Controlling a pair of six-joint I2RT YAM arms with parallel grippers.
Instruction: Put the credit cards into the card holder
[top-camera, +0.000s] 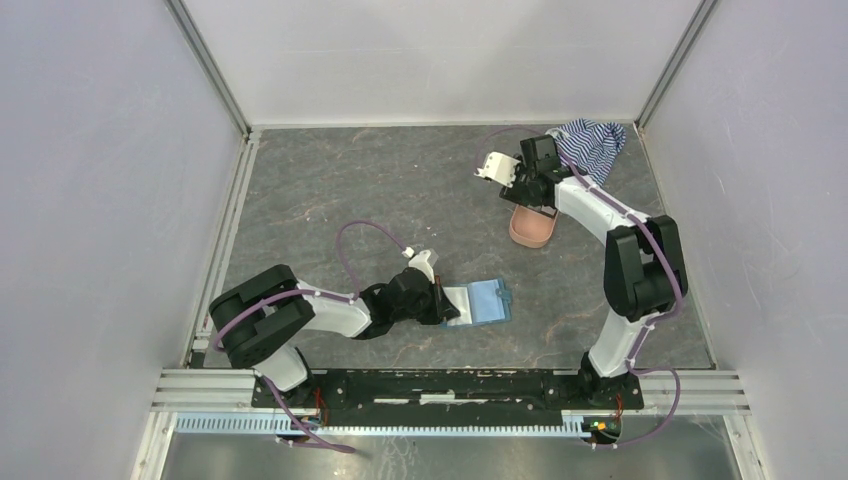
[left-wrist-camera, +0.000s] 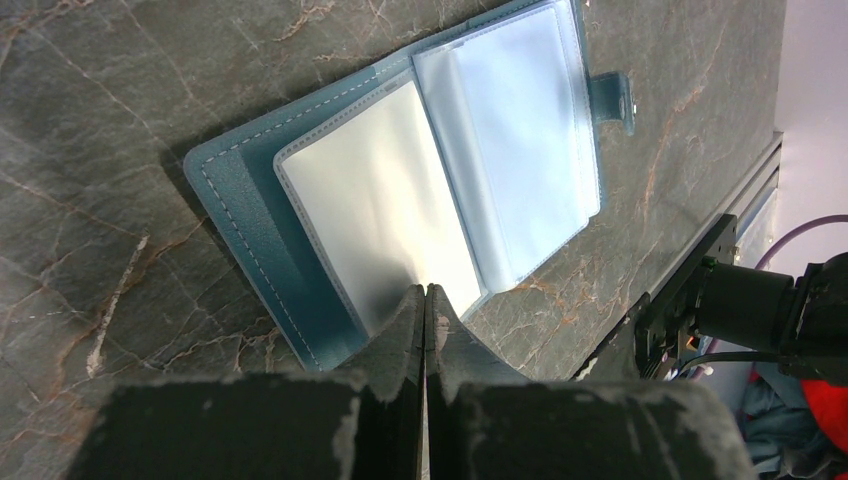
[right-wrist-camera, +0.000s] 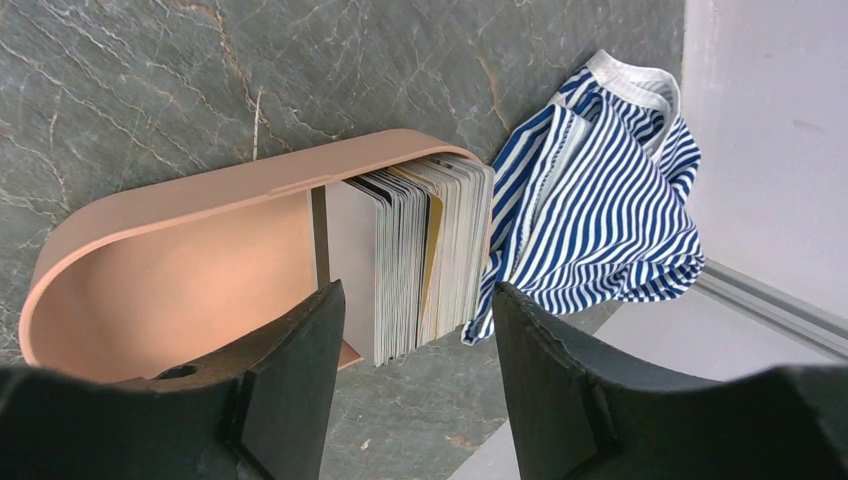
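Observation:
Open and flat at the front of the table, the blue card holder (left-wrist-camera: 525, 130) shows clear sleeves and a white inner page (left-wrist-camera: 385, 205). My left gripper is shut, its tips over the white page's near edge, nothing visible between them. A stack of credit cards (right-wrist-camera: 400, 270) stands on edge at one end of the pinkish oval box (right-wrist-camera: 190, 270), farther back to the right. Above that box my right gripper is open, fingers spread either side of the stack with space around it. In the top view the right arm hides the cards.
A blue-and-white striped cloth (right-wrist-camera: 610, 190) lies beside the card end of the box, near the right wall (top-camera: 770, 180). Bare grey table (top-camera: 350, 180) fills the left and middle back.

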